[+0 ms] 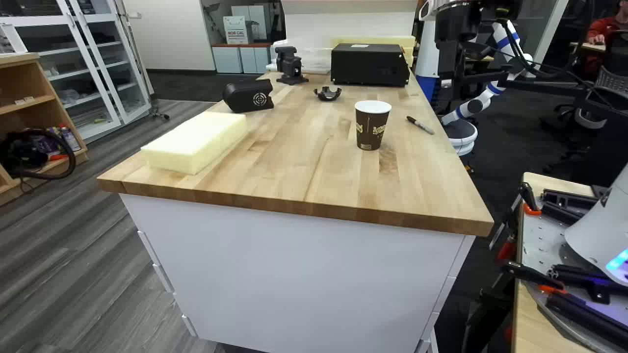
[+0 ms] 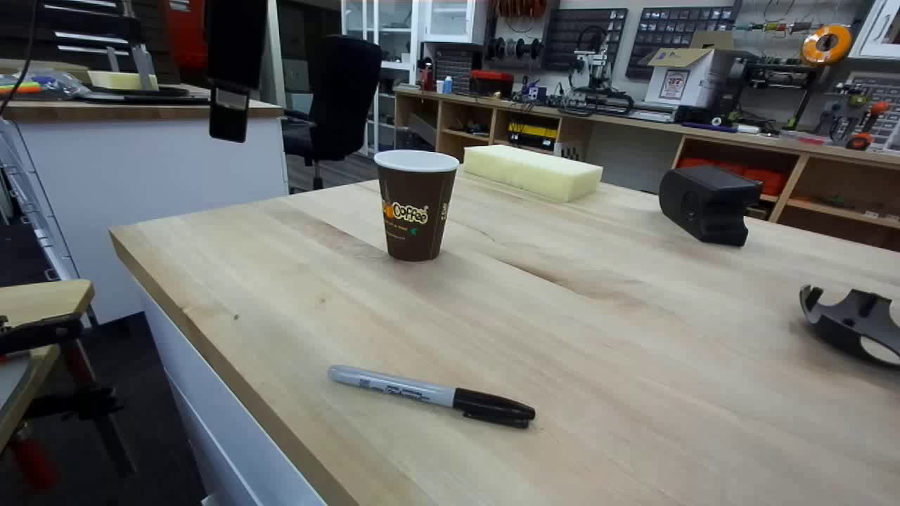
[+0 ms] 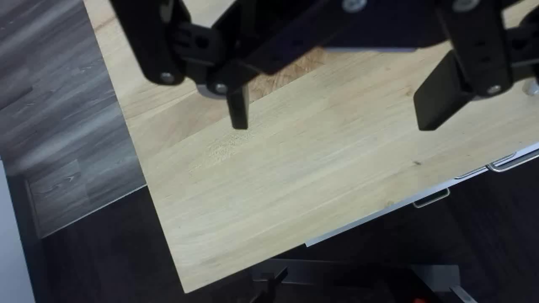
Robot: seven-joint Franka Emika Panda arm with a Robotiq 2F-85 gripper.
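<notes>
A brown paper coffee cup [image 1: 371, 126] with a white rim stands upright on the wooden table [image 1: 318, 176]; exterior view 2 shows the same cup [image 2: 415, 211] from the side. Closer to that camera lies a grey marker with a black cap [image 2: 430, 395]. My gripper is open in the wrist view, its two fingers wide apart over bare wood near a table corner. Nothing sits between the fingertips. A black finger-like part [image 2: 228, 114] hangs in from the top of exterior view 2, left of the cup and apart from it.
A pale yellow foam block [image 1: 197, 141] lies near the table's left edge. Beyond it are a black rounded object [image 1: 248, 96], a curved black piece [image 1: 327, 93], a black stand [image 1: 289, 64] and a black box [image 1: 369, 64]. Bare wood surrounds the cup.
</notes>
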